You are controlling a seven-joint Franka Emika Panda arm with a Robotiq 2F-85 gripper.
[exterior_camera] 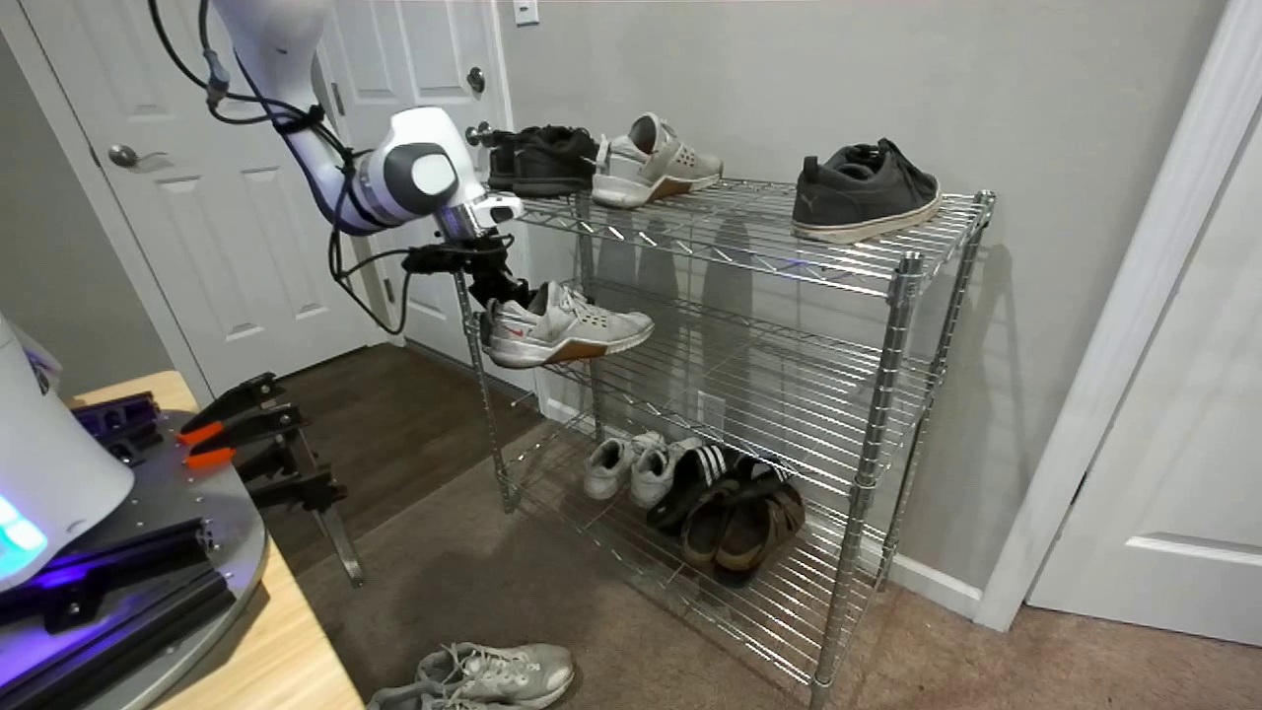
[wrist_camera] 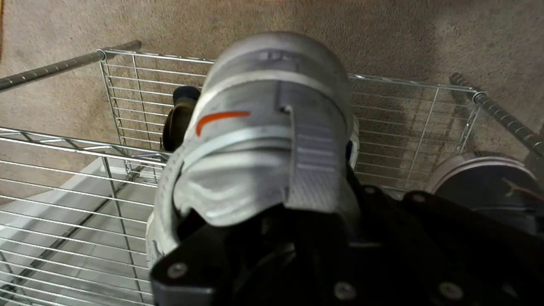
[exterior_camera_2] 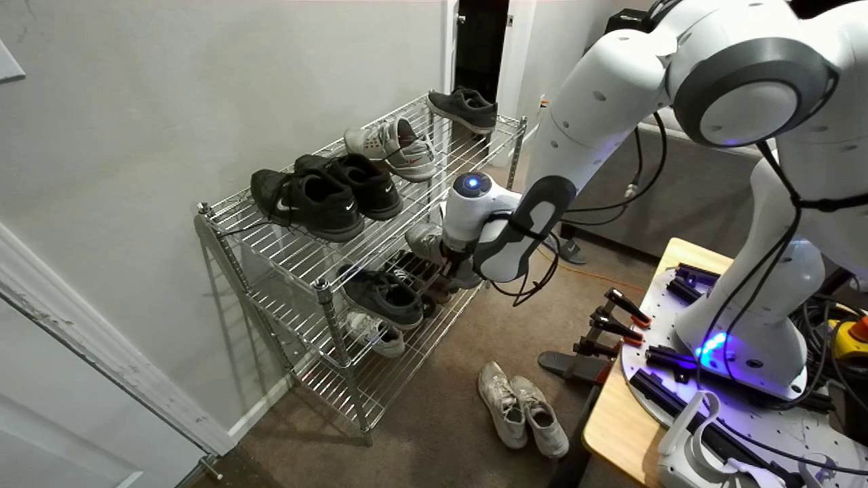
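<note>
A light grey sneaker (exterior_camera: 574, 327) with an orange swoosh hangs from my gripper (exterior_camera: 503, 288) at the rack's left end, around middle-shelf height in exterior view 1. My gripper is shut on the shoe's heel collar. In the wrist view the sneaker's heel (wrist_camera: 265, 122) and pull tab fill the centre, while black fingers (wrist_camera: 204, 250) meet the collar below. Much of the shoe's front is hidden there. A similar light sneaker (exterior_camera: 654, 162) rests on the top shelf (exterior_camera: 757, 207), in the middle-left area.
Black shoes (exterior_camera: 544, 160) and a dark grey shoe (exterior_camera: 864, 189) also occupy the top shelf. A dark shoe (exterior_camera_2: 382, 294) sits on the middle shelf. Sandals (exterior_camera: 742, 521) and white shoes (exterior_camera: 633, 465) are on the bottom shelf. White sneakers (exterior_camera_2: 521, 411) stand on the floor.
</note>
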